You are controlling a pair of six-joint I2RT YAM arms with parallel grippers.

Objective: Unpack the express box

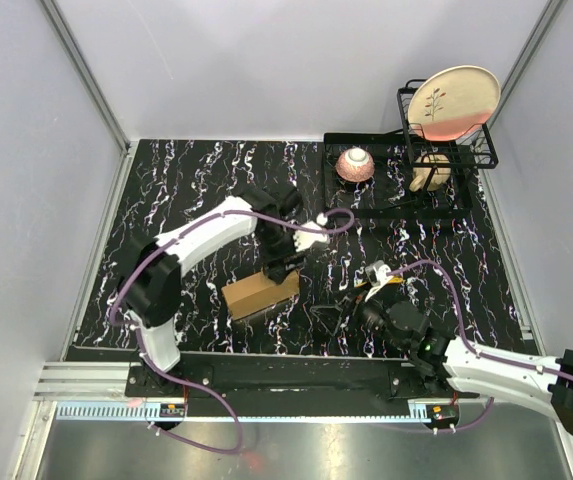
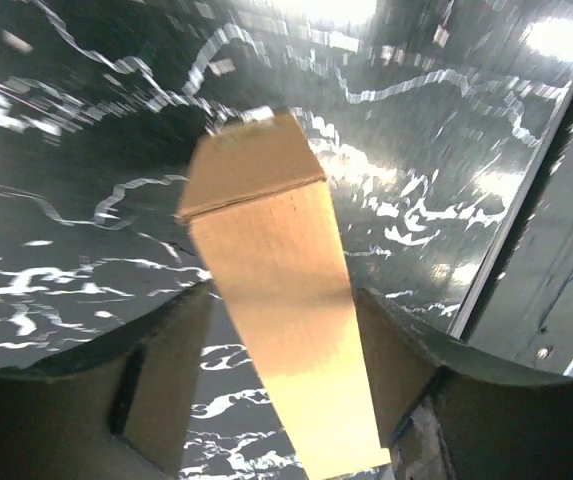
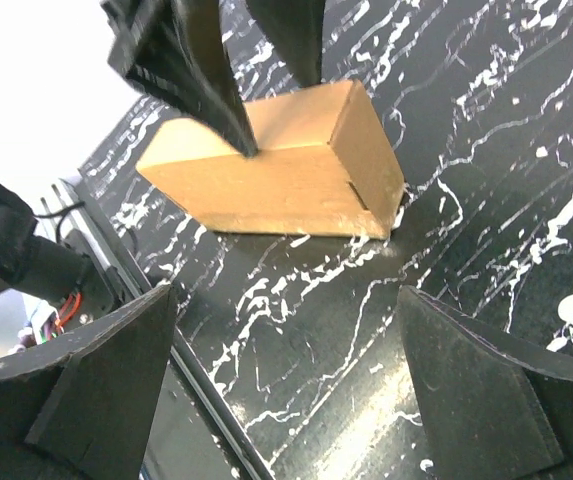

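A closed brown cardboard box (image 1: 256, 297) lies on the black marbled table, left of centre. My left gripper (image 1: 280, 275) is over its right part. In the left wrist view the box (image 2: 281, 260) runs lengthwise between the two fingers, with a narrow gap on the left. The right wrist view shows one left finger (image 3: 216, 75) in front of the box's long side (image 3: 256, 190) and the other over its far side. Apart from the box, to its right, my right gripper (image 1: 328, 315) stands open and empty.
A black rack (image 1: 396, 205) at the back right holds a pink bowl (image 1: 355, 166), a large plate (image 1: 453, 103) and a beige cup (image 1: 430, 172). Something yellow (image 1: 393, 281) lies partly hidden by the right arm. The back left table is clear.
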